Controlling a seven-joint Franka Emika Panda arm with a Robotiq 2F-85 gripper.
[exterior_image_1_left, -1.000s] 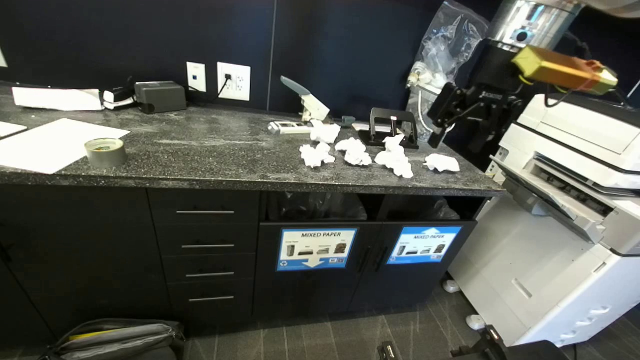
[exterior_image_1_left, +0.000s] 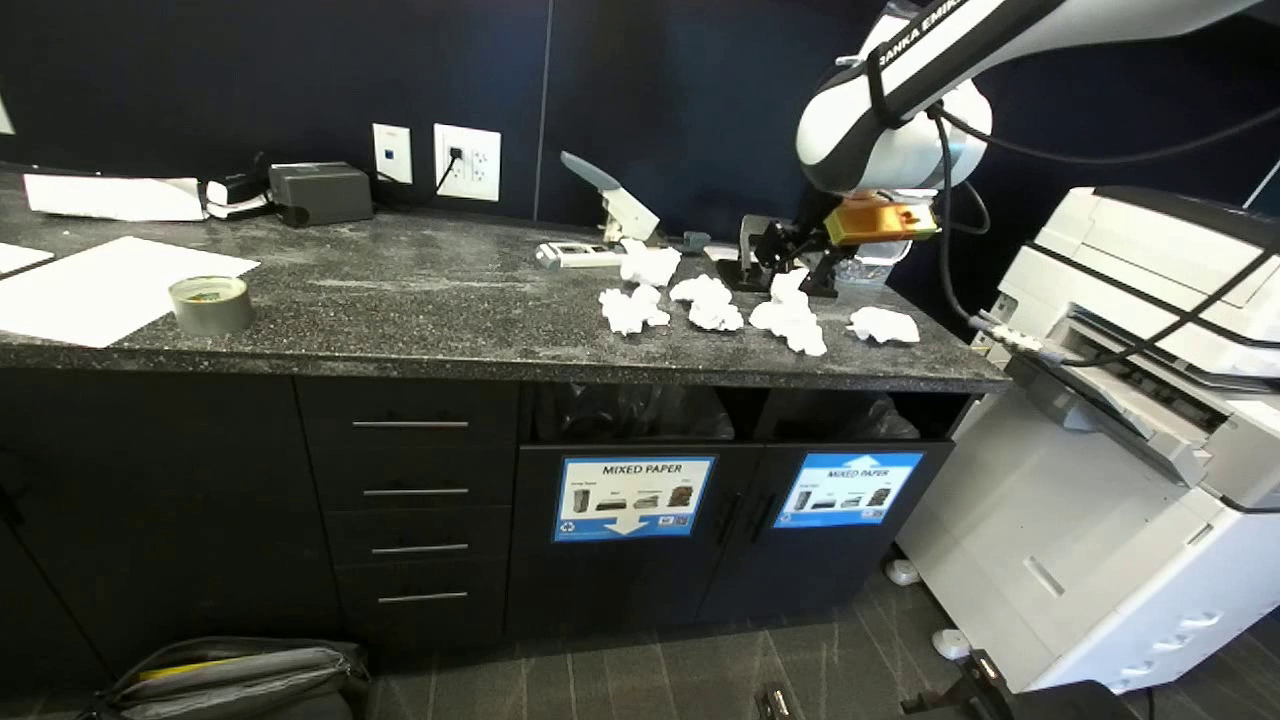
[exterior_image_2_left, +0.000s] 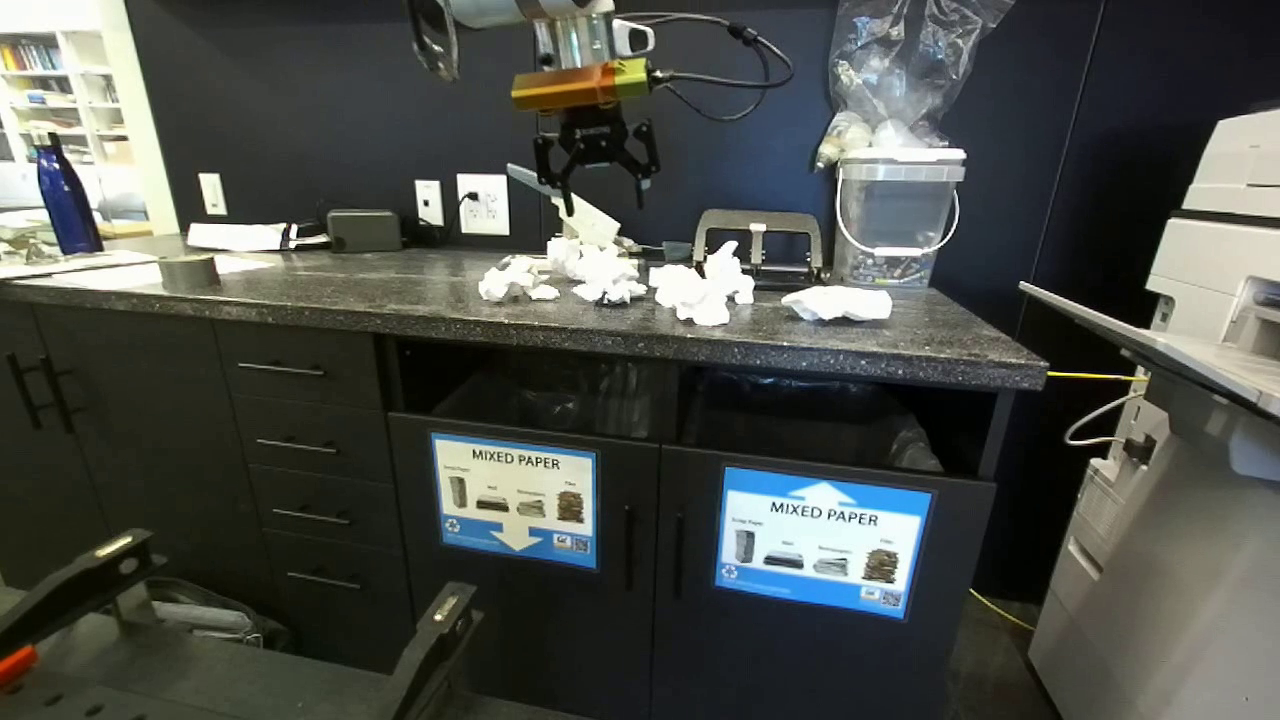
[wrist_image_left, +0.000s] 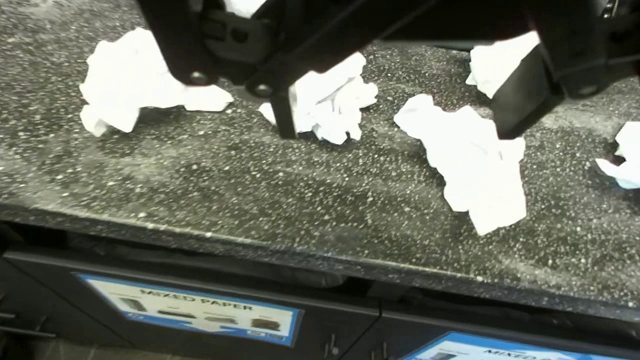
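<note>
Several crumpled white papers lie near the front edge of the dark speckled counter (exterior_image_1_left: 408, 288). One flat paper (exterior_image_1_left: 884, 324) is farthest right, with a larger lump (exterior_image_1_left: 789, 314) to its left. More crumpled papers, a middle one (exterior_image_2_left: 606, 274) and a left one (exterior_image_2_left: 513, 280), are bunched beside them. Above this group hangs my gripper (exterior_image_2_left: 605, 206), open, its fingers apart and empty. In the wrist view, a long paper (wrist_image_left: 474, 171) and a rounder one (wrist_image_left: 339, 108) show around the fingertips; the fingers partly cover the papers behind.
Below the counter edge are two open bin slots, left (exterior_image_2_left: 540, 390) and right (exterior_image_2_left: 804, 414), above "MIXED PAPER" signs. Behind the papers stand a stapler (exterior_image_2_left: 588, 220), a hole punch (exterior_image_2_left: 758, 228) and a clear bucket (exterior_image_2_left: 897, 210). A printer (exterior_image_1_left: 1104, 480) stands at the right. Counter space to the left is clearer.
The arm has swung left and back from beside the printer to over the counter near the hole punch. The papers have not moved.
</note>
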